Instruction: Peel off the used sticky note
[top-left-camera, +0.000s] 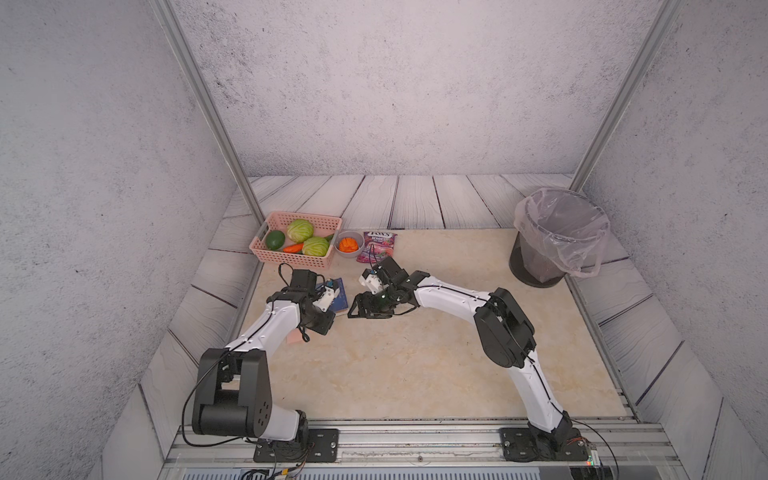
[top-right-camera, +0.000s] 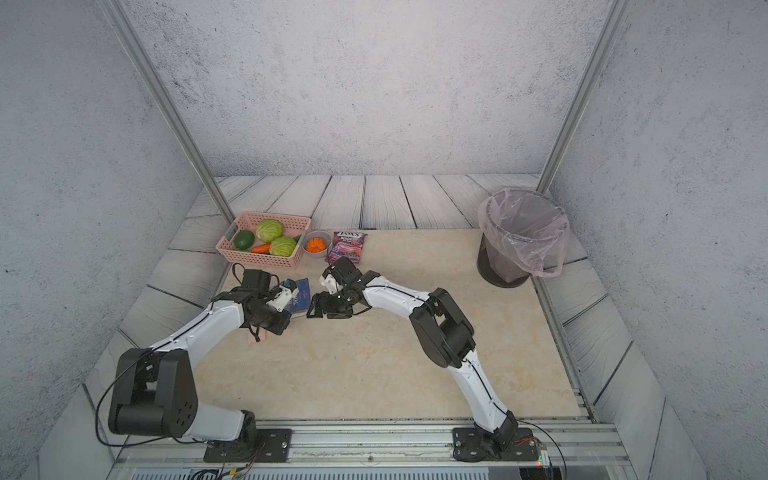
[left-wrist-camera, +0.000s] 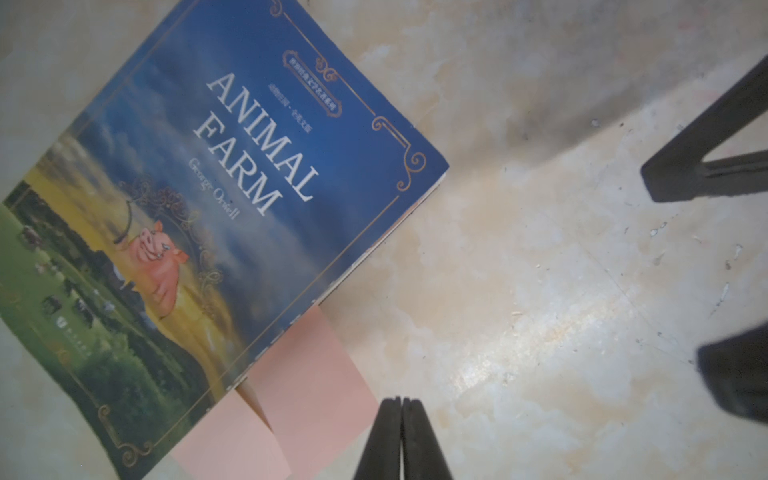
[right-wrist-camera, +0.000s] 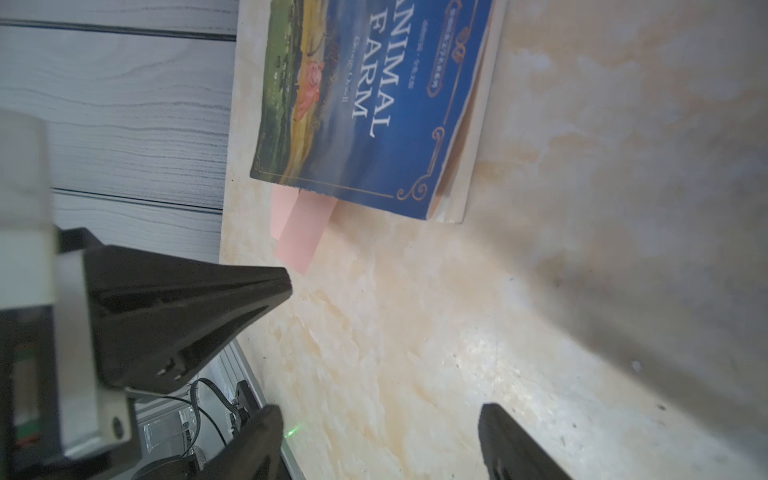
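The Animal Farm book lies closed on the table, blue cover up, with pink sticky notes sticking out from one edge. My left gripper hangs over the book at the left; in the left wrist view its fingertips are close together at the bottom, just right of the pink notes, with no clear gap. My right gripper is just right of the book in the top views, its fingertips apart with bare table between them in the right wrist view.
A pink basket of vegetables, a bowl with orange contents and a FOX'S packet stand at the back left. A lined bin stands back right. The table's middle right is clear.
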